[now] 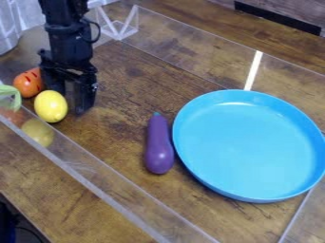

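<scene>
My black gripper (67,84) is low over the table at the upper left, open, just behind a yellow lemon (51,106). An orange carrot (28,82) lies at its left, partly hidden by the gripper. A purple eggplant (159,144) lies near the middle, left of a large blue plate (248,145).
A green item (8,97) sits at the far left edge. A clear wall (102,185) runs across the lower left. The wooden table (146,66) is otherwise bare at the back and centre.
</scene>
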